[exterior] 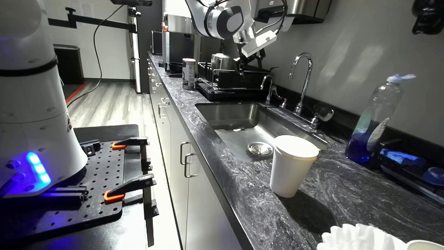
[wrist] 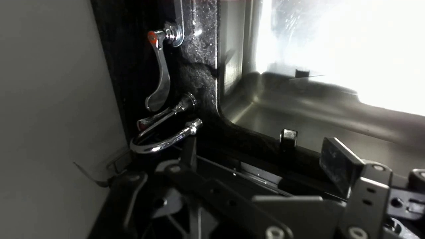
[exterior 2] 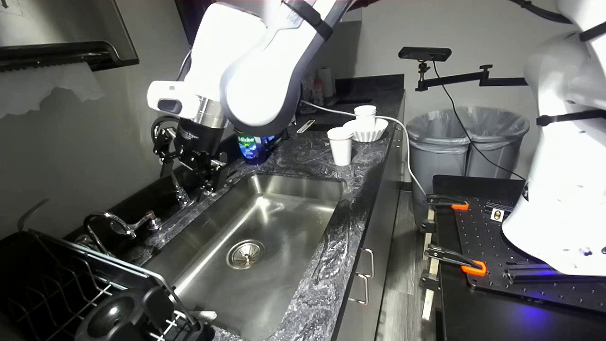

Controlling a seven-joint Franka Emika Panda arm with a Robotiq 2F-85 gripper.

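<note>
My gripper is open, its two fingers (wrist: 339, 164) wide apart and nothing held between them. In exterior view 1 the gripper (exterior: 250, 66) hangs in front of the dish rack (exterior: 239, 79), at the far end of the sink (exterior: 233, 139). From the other side, the gripper (exterior 2: 191, 177) shows in front of the faucet area. Below it in the wrist view are a curved chrome spout (wrist: 159, 147), a lever handle with a red dot (wrist: 162, 81) and the sink's corner. A white paper cup (exterior: 292, 168) stands upright on the counter, well away from the gripper.
A tall faucet (exterior: 308, 79) rises behind the sink. A bottle of blue soap (exterior: 368, 129) stands near the wall. White coffee filters (exterior 2: 369, 131) lie beyond the cup, and a can (exterior: 188, 74) stands beside the rack. The sink basin looks empty.
</note>
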